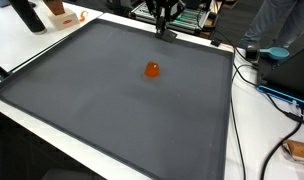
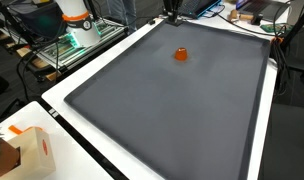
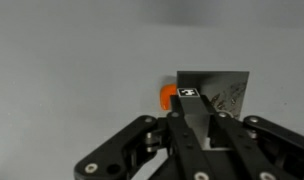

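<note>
A small orange piece (image 1: 152, 69) sits on the dark grey board (image 1: 112, 80), toward its back edge; it shows as an orange, cup-like shape (image 2: 181, 54) in exterior view 2. My gripper is shut on the pale handle of a tool whose flat dark blade (image 3: 228, 88) spreads out beyond the fingertips. A black-and-white tag (image 3: 188, 92) shows on the tool. In the wrist view the blade hides part of the orange piece (image 3: 168, 97). Exterior view 1 shows the dark tool end (image 1: 167, 36) above the board's back edge, apart from the orange piece.
Most of the board is bare. Brown and orange items (image 1: 62, 16) stand beyond its far left corner. Black cables (image 1: 254, 75) run past the right side, and a wooden-looking item (image 2: 37, 155) stands at the near left in exterior view 2.
</note>
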